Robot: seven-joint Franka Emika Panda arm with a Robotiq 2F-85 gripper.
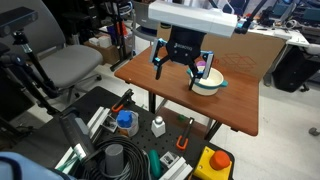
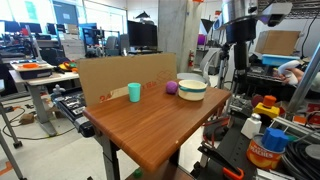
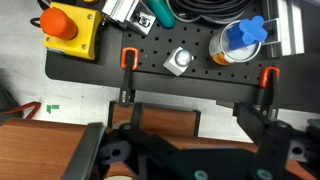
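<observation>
My gripper (image 1: 176, 74) hangs over the gap between the wooden table and the dark bench, with its fingers spread apart and nothing between them. In exterior view 2 the gripper (image 2: 224, 77) is at the right, above and beyond the table's end. A cream bowl (image 1: 205, 85) with teal handles stands on the table, on the right of the gripper in exterior view 1. Close by the bowl is a round purple thing (image 2: 171, 88), and a teal cup (image 2: 134, 92) stands farther off. Dark fingers (image 3: 95, 150) reach in from the bottom of the wrist view, with a wide gap between them.
Beside the table, a dark bench (image 3: 205, 85) carries cables, a blue-topped container (image 3: 243, 35), a small white bottle (image 3: 179, 61) and a yellow box with an orange button (image 3: 60, 24). Orange-tipped clamps (image 3: 128, 75) grip its edge. The wooden tabletop (image 2: 150, 135) has plenty of bare room.
</observation>
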